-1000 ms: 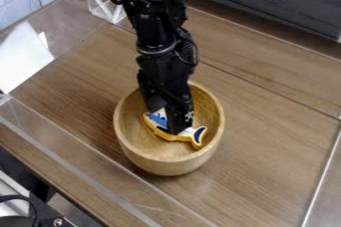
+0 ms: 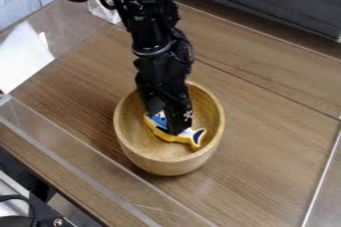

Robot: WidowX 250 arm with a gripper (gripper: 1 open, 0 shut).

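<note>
A black robot arm reaches down from the top of the camera view, its gripper low inside a round wooden bowl near the middle of the table. A yellow, blue and white object lies in the bowl under the gripper. The fingers partly cover it, and their gap is hard to make out, so I cannot tell whether they touch it.
The wooden table is clear to the right and left of the bowl. A clear edge strip runs along the front left, with dark equipment beyond it. A grey wall stands at the back.
</note>
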